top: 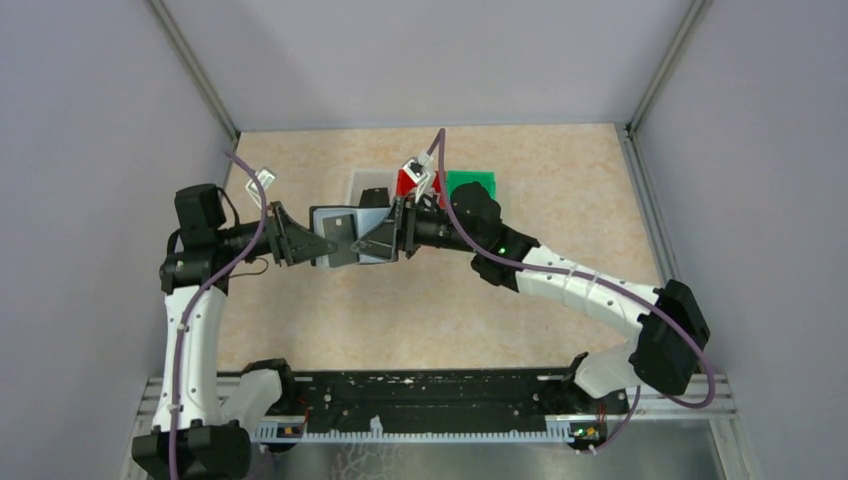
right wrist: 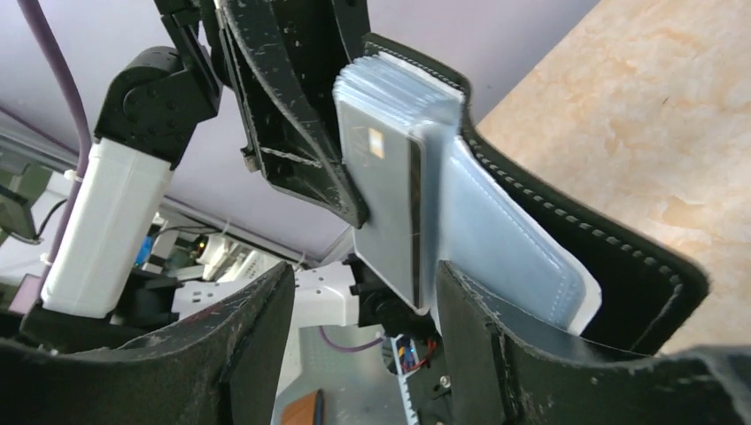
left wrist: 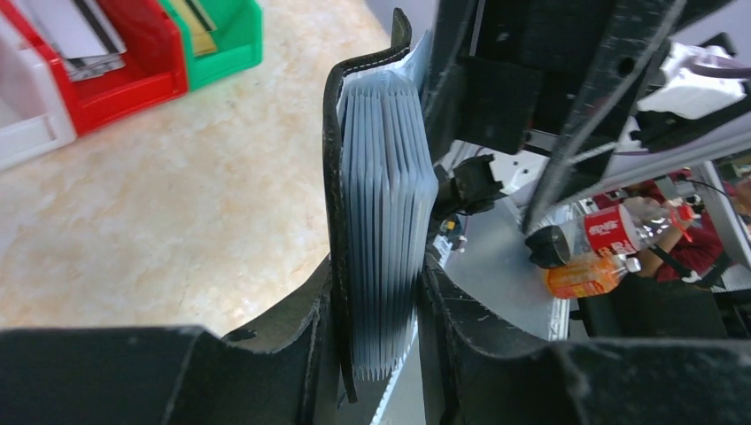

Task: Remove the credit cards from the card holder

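The open card holder [top: 325, 220], black outside with a fan of clear bluish sleeves [left wrist: 381, 186], hangs above the table, its sleeves seen edge-on in the left wrist view. My left gripper is shut on it, a finger on either side. A grey card [right wrist: 381, 190] with a gold chip shows on the sleeve stack in the right wrist view. At the holder's right end, my right gripper is part open; one fingertip [right wrist: 447, 288] lies close to the sleeves. Whether that finger touches them I cannot tell.
Behind the holder, a white tray [top: 357, 185] holding something black, a red tray [left wrist: 124, 102] with cards and a green tray [left wrist: 239, 53] stand side by side. The table [top: 420, 315] is bare in front and to the right.
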